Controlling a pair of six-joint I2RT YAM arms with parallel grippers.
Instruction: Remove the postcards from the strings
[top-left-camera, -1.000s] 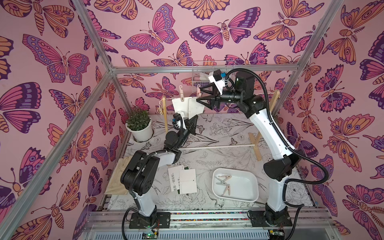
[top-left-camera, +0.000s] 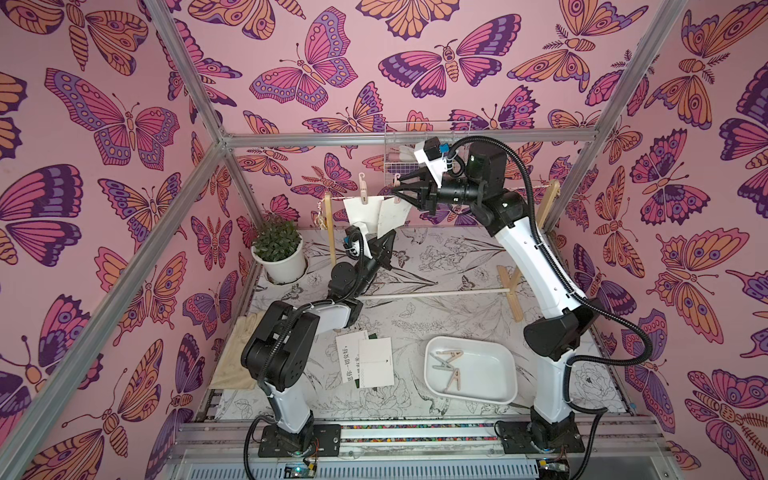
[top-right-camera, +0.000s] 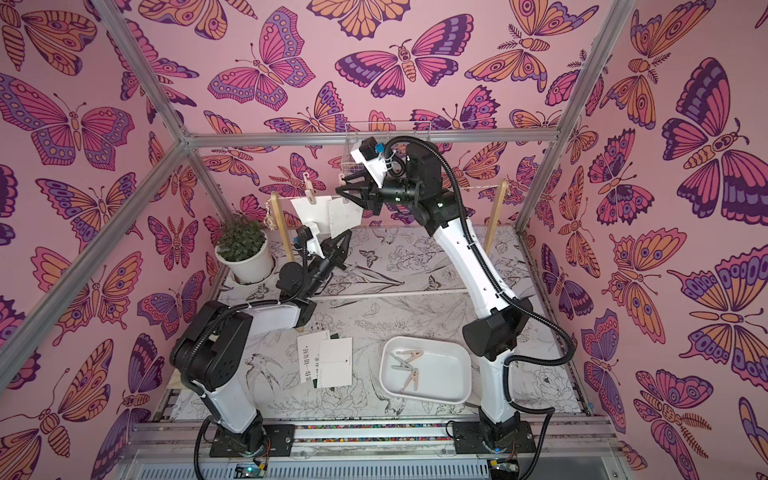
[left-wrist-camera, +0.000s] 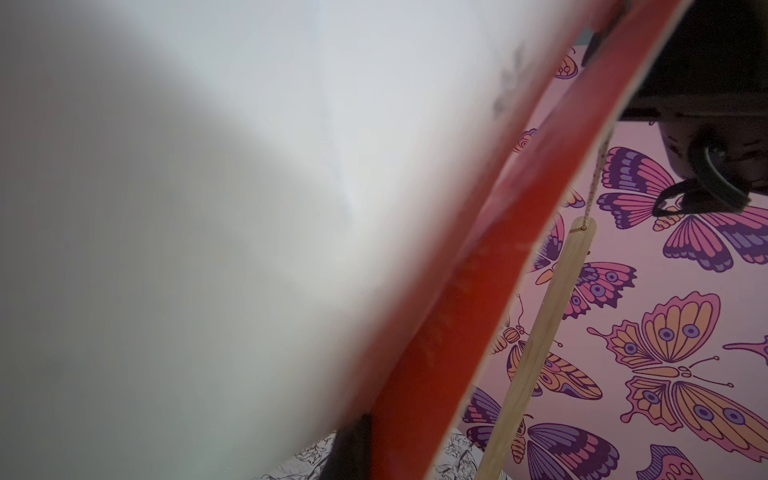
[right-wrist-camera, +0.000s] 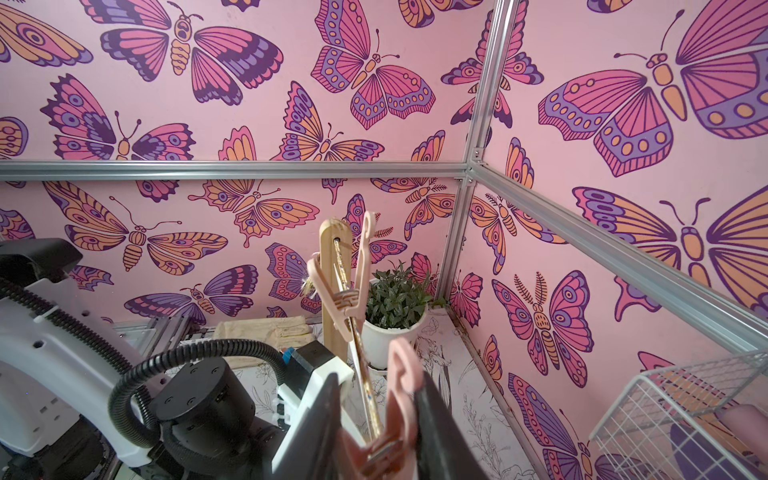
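Two white-backed postcards hang side by side from the string. The left postcard (top-left-camera: 362, 213) is under a pale pink clothespin (top-left-camera: 363, 189); the right postcard (top-left-camera: 391, 217) is under a pink clothespin (right-wrist-camera: 405, 368). Around that second clothespin my right gripper has its fingers, one against each side. Low on the right postcard, my left gripper (top-left-camera: 389, 241) is shut at its lower edge. Close to the lens in the left wrist view, a postcard with a red face (left-wrist-camera: 456, 344) covers most of the fingers; one dark fingertip (left-wrist-camera: 350, 452) shows beside it.
Loose postcards (top-left-camera: 375, 369) lie on the table at front. A white tray (top-left-camera: 509, 376) holds several clothespins. A potted plant (top-left-camera: 277, 244) stands by the left wooden post (top-left-camera: 329, 228). A wire basket (right-wrist-camera: 704, 400) hangs on the back wall.
My right gripper's fingers have drawn closer together around the pink clothespin. The right postcard has tilted a little. My left arm looks still.
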